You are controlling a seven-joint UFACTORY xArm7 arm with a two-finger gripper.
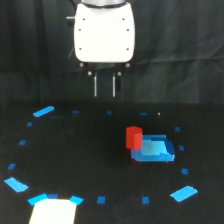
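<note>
My gripper (105, 92) hangs under the white arm end (104, 33), high above the table's far side. Its two thin fingers stand apart with only dark background between them. A red block (134, 137) is at the left edge of a small blue tray (170, 150), right of the middle of the table. Whether the block rests inside the tray or against its left wall is hard to tell. The gripper is up and to the left of both, touching neither.
The table (85, 150) is black and mostly bare. Small blue squares (101, 200) mark out its surface. Light-blue strips (183, 193) lie near the edges, and a cream-coloured patch (52, 212) shows at the front left.
</note>
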